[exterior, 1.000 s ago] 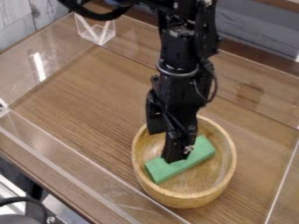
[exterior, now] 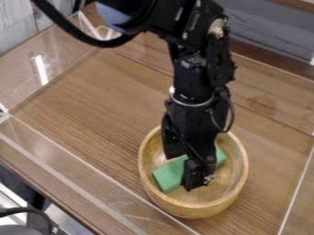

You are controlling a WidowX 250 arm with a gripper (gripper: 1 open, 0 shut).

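My black gripper [exterior: 192,165] hangs low inside a round wooden bowl [exterior: 226,198], over a green block [exterior: 168,176] that lies on the bowl's floor. Its fingers stand open. The arm hides part of the block, and I cannot tell whether the fingers touch it.
The wooden table [exterior: 73,110] is clear to the left of the bowl and to the right. A raised ledge runs along the back right, and a dark cable lies at the bottom left edge.
My gripper has moved down into the bowl, onto or close over the green block, covering more of it.
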